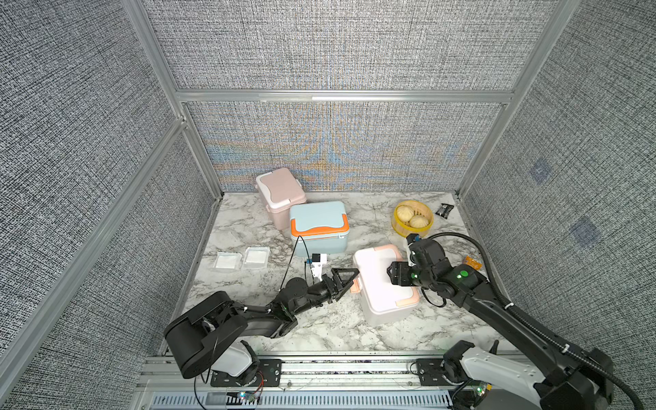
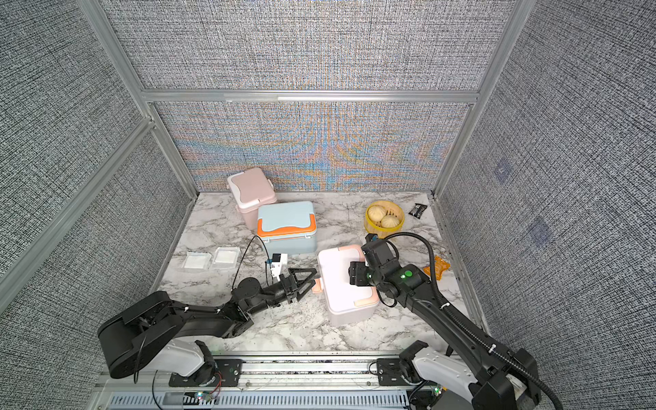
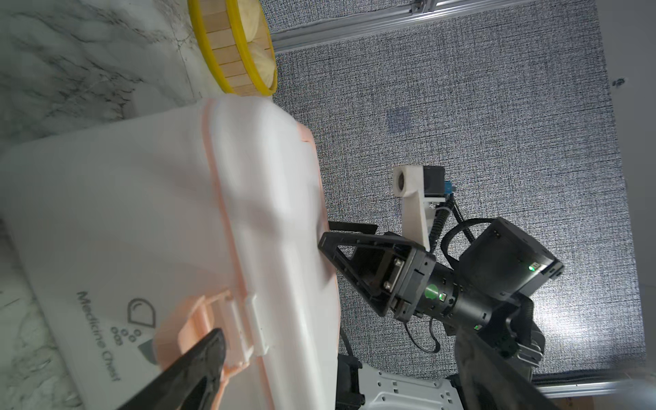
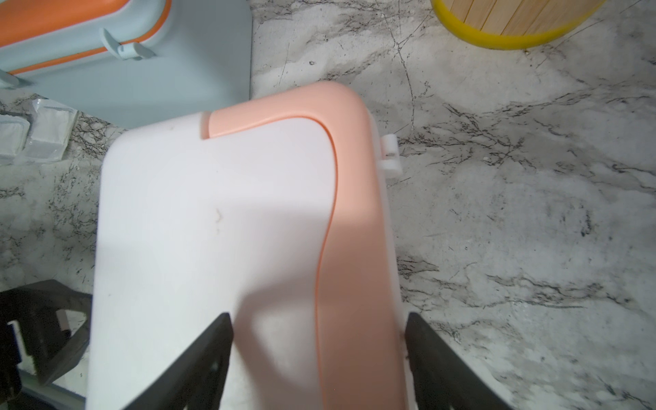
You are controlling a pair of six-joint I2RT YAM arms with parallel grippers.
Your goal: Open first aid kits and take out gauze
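A white first aid kit with peach trim (image 1: 382, 283), lid shut, stands on the table's right-centre. Its peach latch (image 3: 198, 328) faces my left gripper (image 1: 353, 276) and tilts out from the front. That gripper is open, fingertips close beside the latch; whether they touch it I cannot tell. Over the lid, my right gripper has its fingers apart: one above the white top, the other by the peach edge. No grip on the lid shows. Two flat white gauze packets (image 1: 229, 260) (image 1: 256, 257) lie on the left of the table.
Behind stand a blue kit with orange trim (image 1: 319, 225) and a pink kit (image 1: 281, 194), both shut. A yellow-rimmed steamer with buns (image 1: 412, 218), a black packet (image 1: 444, 211) and an orange item (image 1: 472, 263) occupy the right side.
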